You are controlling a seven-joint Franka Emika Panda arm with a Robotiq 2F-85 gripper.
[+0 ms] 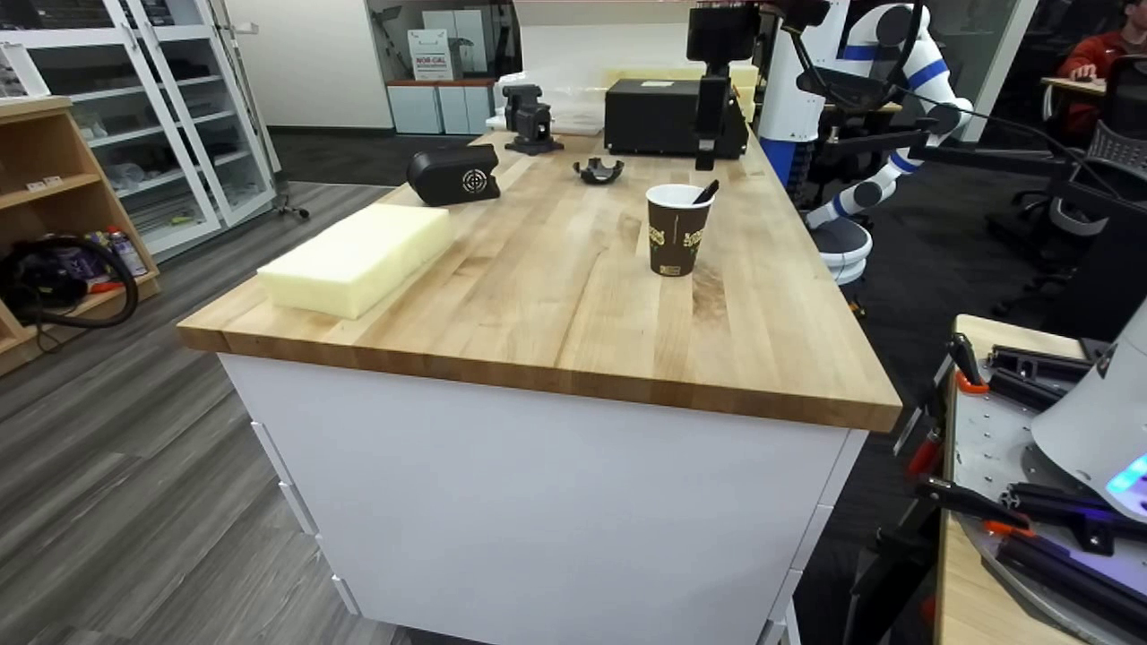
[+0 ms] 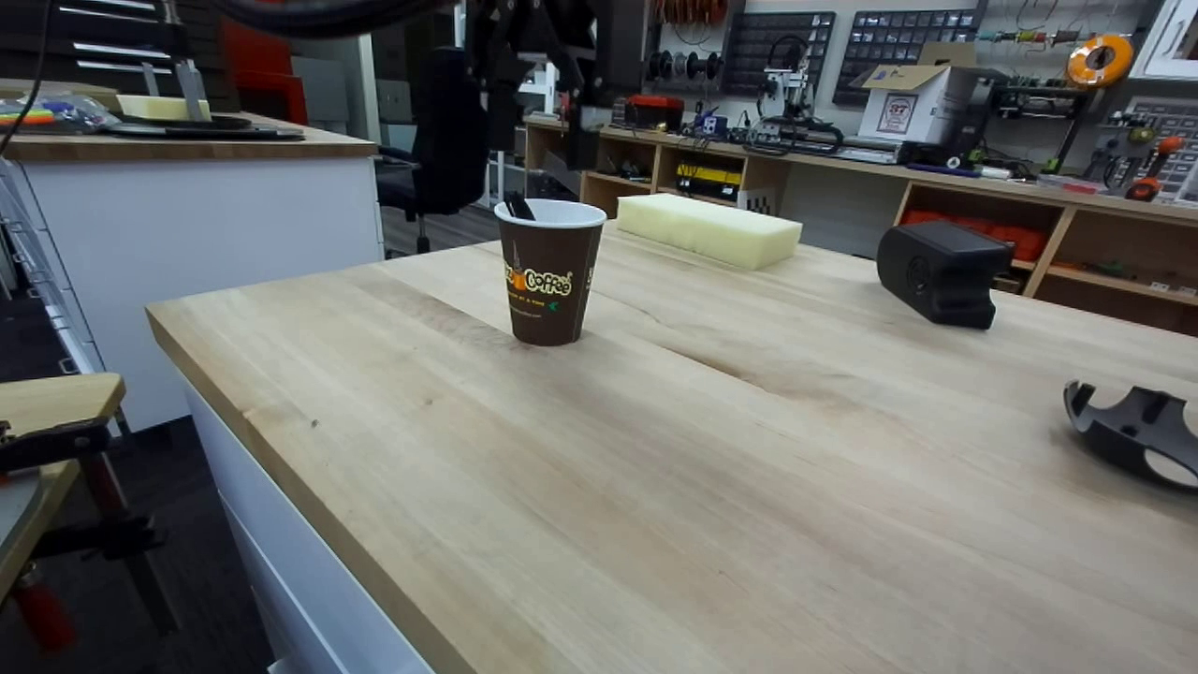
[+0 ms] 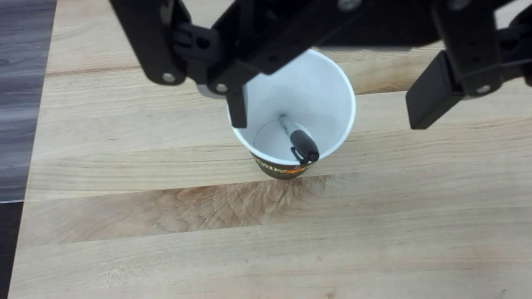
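Observation:
A brown paper coffee cup [image 1: 675, 238] with a white rim stands upright on the wooden table. Inside it leans a black-capped marker [image 3: 304, 144], its cap end resting at the rim in the wrist view. Above the cup hangs my gripper, its fingers spread apart with nothing held between them. One fingertip [image 3: 238, 107] overlaps the cup's rim in the wrist view, while the other fingertip [image 3: 429, 94] is over bare wood. In exterior view 2 the gripper is higher than the cup and clear of it.
A pale yellow foam block [image 1: 360, 258] lies near the table's left edge. Farther back are a black speaker-like object [image 1: 453, 176], a curved black part [image 1: 598, 170], a black stand [image 1: 529, 120] and a black box [image 1: 656, 116]. Around the cup the tabletop [image 2: 719, 494] is clear.

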